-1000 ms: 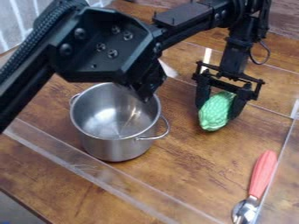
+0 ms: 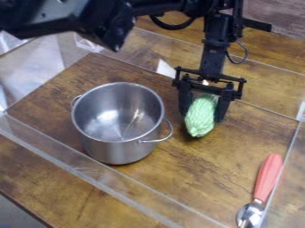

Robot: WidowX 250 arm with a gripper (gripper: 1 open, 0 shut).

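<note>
My black gripper (image 2: 204, 96) is open, its fingers down around the upper end of a green cabbage-like object (image 2: 202, 119) lying on the wooden table (image 2: 179, 183). Whether the fingers touch it is hard to tell. A steel pot (image 2: 117, 123) with two side handles stands empty to the left of the gripper.
An ice cream scoop with a pink handle (image 2: 266, 183) lies at the front right. Clear strips, apparently the walls of a tray, run along the left and back. The table in front of the green object is mostly bare.
The arm and gripper have moved left and slightly up in the view, and the green object now sits further left too. The arm no longer overhangs the pot.
</note>
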